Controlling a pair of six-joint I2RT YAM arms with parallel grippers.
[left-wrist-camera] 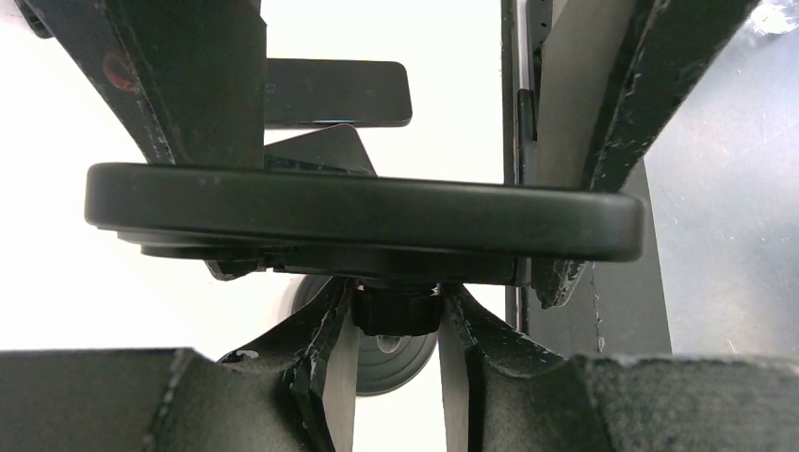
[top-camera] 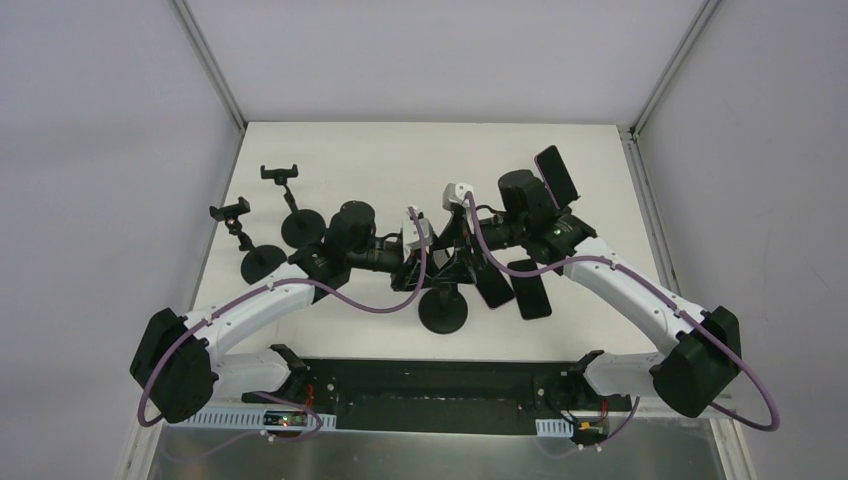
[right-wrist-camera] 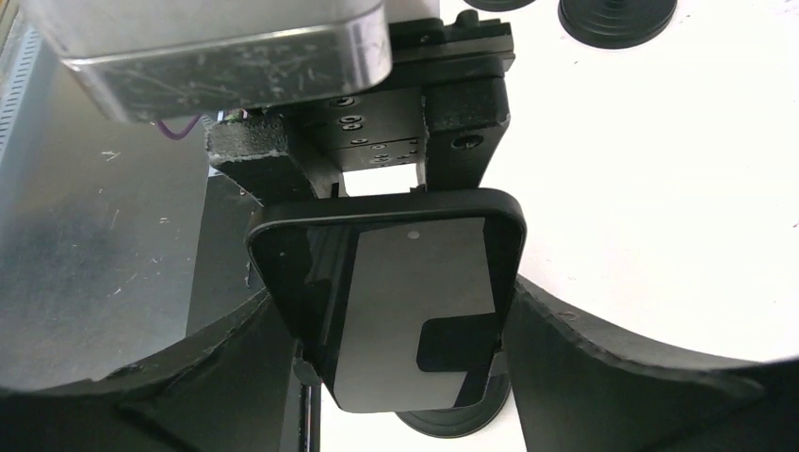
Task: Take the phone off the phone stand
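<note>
At the front centre stands the phone stand (top-camera: pixel 443 312), its upper part mostly hidden by both grippers in the top view. In the left wrist view the phone, seen edge-on, runs across the image, with my left gripper around the stand's neck beneath it. In the right wrist view the phone (right-wrist-camera: pixel 415 311) faces me between the fingers of my right gripper; its fingertips are partly hidden. Whether either gripper grips firmly cannot be seen.
Two empty stands (top-camera: pixel 262 262) (top-camera: pixel 303 228) are at the left. Loose phones (top-camera: pixel 531 292) lie right of the centre stand, another (top-camera: pixel 555 176) at the back right. The back middle is clear.
</note>
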